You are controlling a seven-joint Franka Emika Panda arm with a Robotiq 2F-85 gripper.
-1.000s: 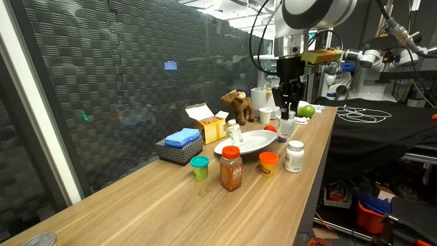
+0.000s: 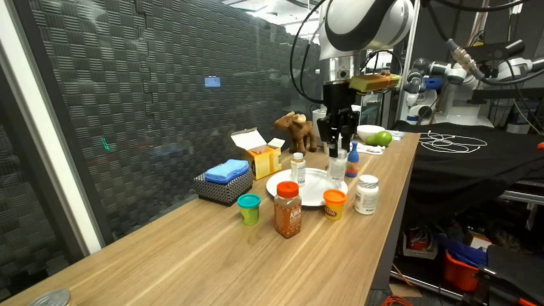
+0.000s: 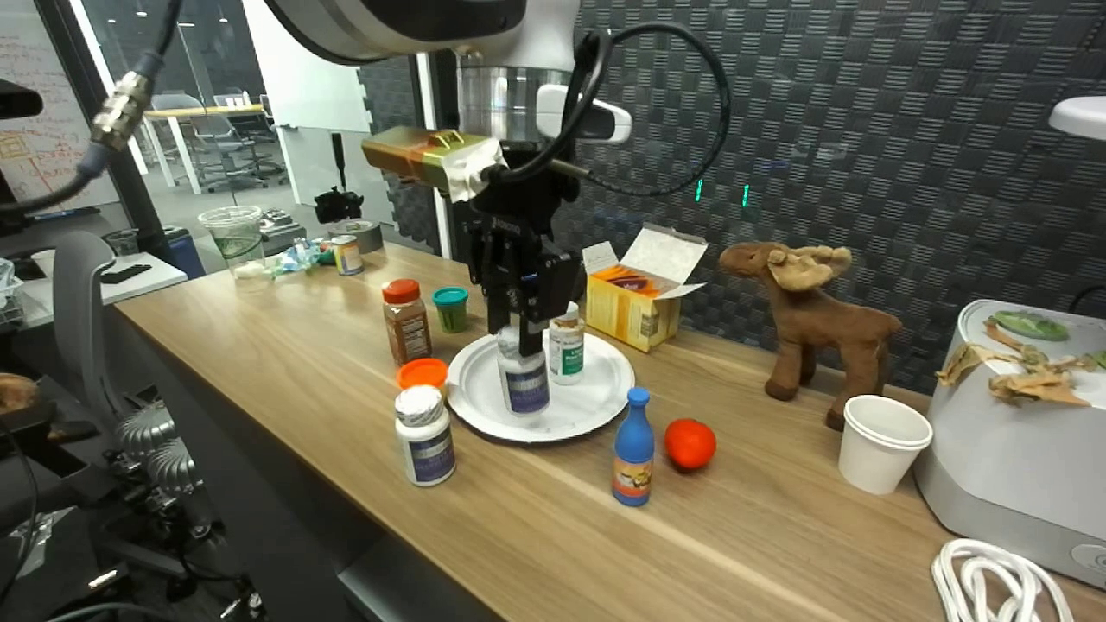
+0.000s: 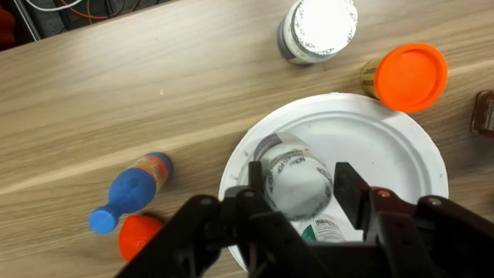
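Observation:
A white pill bottle with a purple label (image 3: 525, 382) stands on the right side of the white plate (image 2: 320, 196) in exterior view 1. My gripper points down over it, its fingers part open. In the wrist view, its dark fingers (image 4: 348, 185) lie on either side of the bottle's cap, very close to it; contact is hard to judge. A second white bottle, with a green label (image 3: 566, 351), stands upright on the plate, partly hidden by the gripper in the wrist view.
Close to the plate's front stand another white bottle (image 2: 366, 194), an orange-lidded tub (image 2: 334, 205) and a red-lidded spice jar (image 2: 288, 210). A blue bottle (image 3: 633, 451) and a red tomato-like object (image 3: 689, 444) sit beside the plate. The table's near left is clear.
My gripper and the purple-labelled bottle have moved left and down onto the plate. The plate was tilted with its right side raised and now lies flat; the green-labelled bottle has gone from leaning to upright.

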